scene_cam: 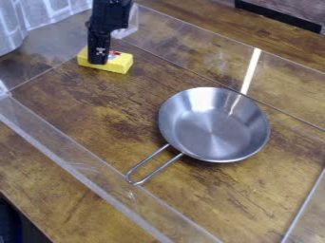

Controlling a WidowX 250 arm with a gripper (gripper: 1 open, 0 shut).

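At the upper left of the camera view my black gripper (102, 52) reaches down over a yellow sponge-like block (118, 64) on the wooden surface, its fingertips at the block. The gripper looks narrow, and whether anything is between its fingers is too small to tell. A steel pan (212, 121) with a long wire handle sits at the centre right.
The wooden surface (76, 114) is bare left of the pan and below the block. Clear plastic strips or edges run along the left and right sides. A pale crumpled material (23, 19) lies at the top left corner.
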